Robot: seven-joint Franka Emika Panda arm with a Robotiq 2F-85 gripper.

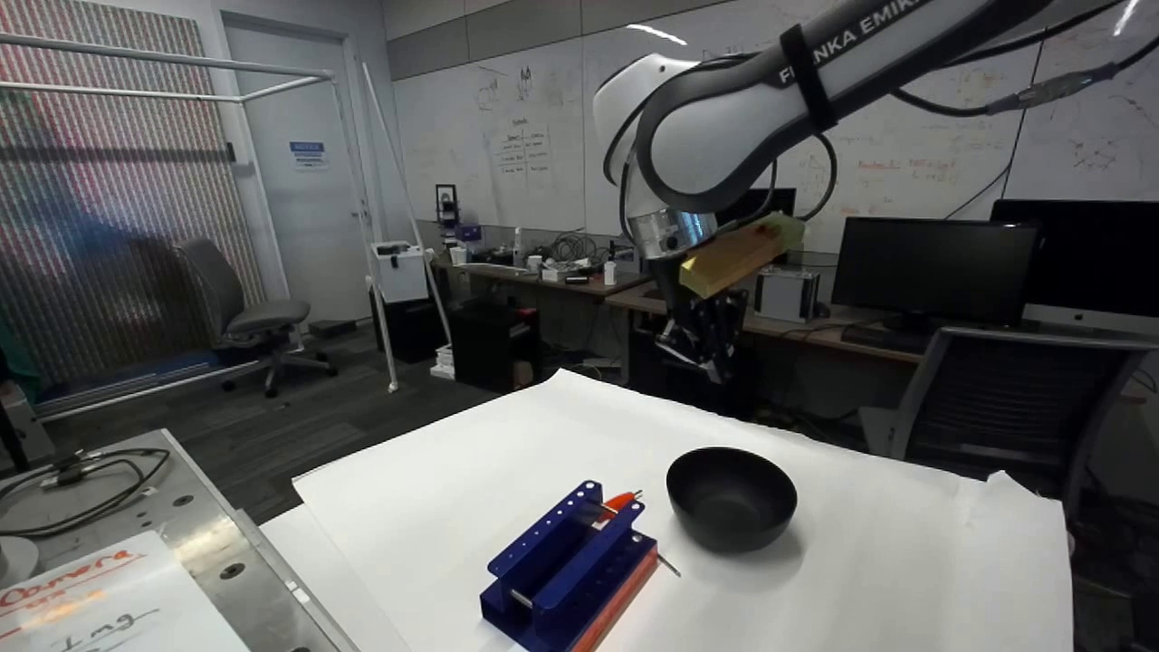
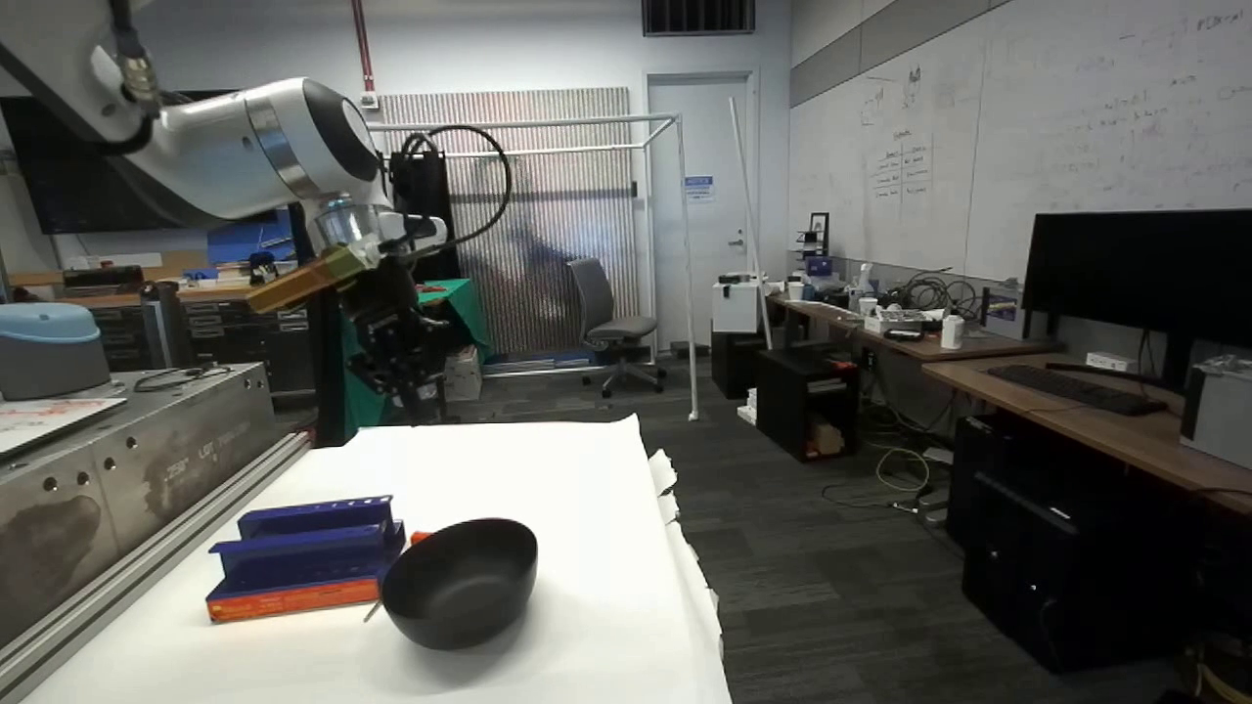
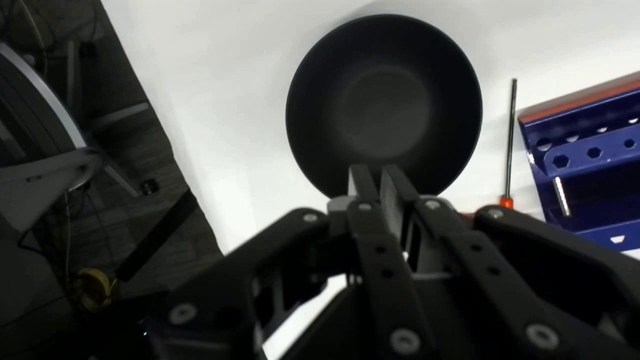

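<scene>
A red-handled screwdriver (image 3: 510, 141) lies on the white table, between the black bowl (image 3: 384, 102) and the blue holder (image 3: 591, 159). The gripper hides part of its handle in the wrist view; the holder partly covers the red handle (image 1: 618, 504) in exterior view 1. My gripper is shut, with only a thin gap and nothing held between its fingers. Well above the table, the gripper (image 1: 713, 368) hangs tilted behind the bowl. From the wrist, its tips overlap the bowl's near rim. The bowl is upright and looks empty.
Bare white paper (image 1: 913, 565) covers the table to the bowl's right. A metal bench (image 1: 234, 543) borders the left side. Beyond the table's far edge are an office chair (image 1: 1000, 413) and a desk with monitors (image 1: 934, 272).
</scene>
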